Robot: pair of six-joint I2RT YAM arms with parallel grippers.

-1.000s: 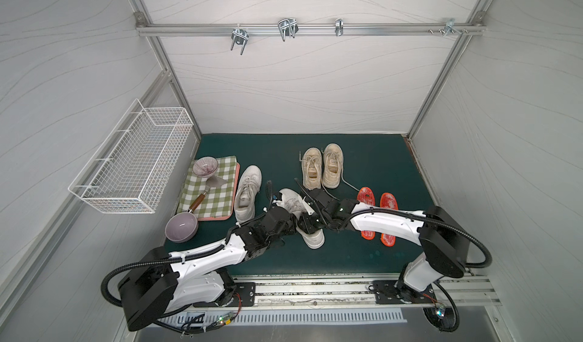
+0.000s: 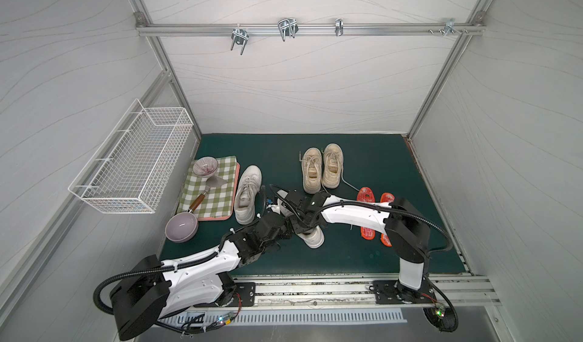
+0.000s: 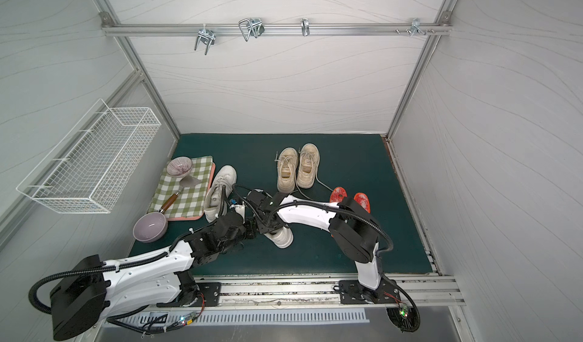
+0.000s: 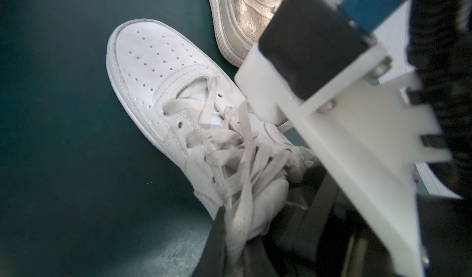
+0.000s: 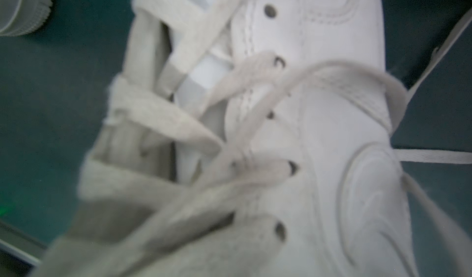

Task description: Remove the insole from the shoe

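A white lace-up shoe (image 4: 162, 65) stands on the dark green mat, its perforated toe pointing away. Both arms meet over its middle; only the heel (image 2: 312, 238) shows clearly in the top left view. In the left wrist view, the dark fingers (image 4: 214, 242) of my left gripper are shut on a pale shoelace at the opening. My right gripper (image 2: 295, 225) reaches across the shoe from the right. Its fingers are hidden in the top views and out of the right wrist view, which shows loose laces (image 5: 196, 124) close up. No insole shows inside this shoe.
The other white shoe (image 2: 247, 193) stands at left, beside a checked cloth (image 2: 224, 187) with a bowl and a spatula. Beige shoes (image 2: 312, 169) are behind. Flat red-orange foot-shaped pieces (image 2: 366, 211) lie at right. The mat's back right is clear.
My right arm is farther left over the shoe and now covers its front part, seen before. My left arm has shifted slightly left and toward the front.
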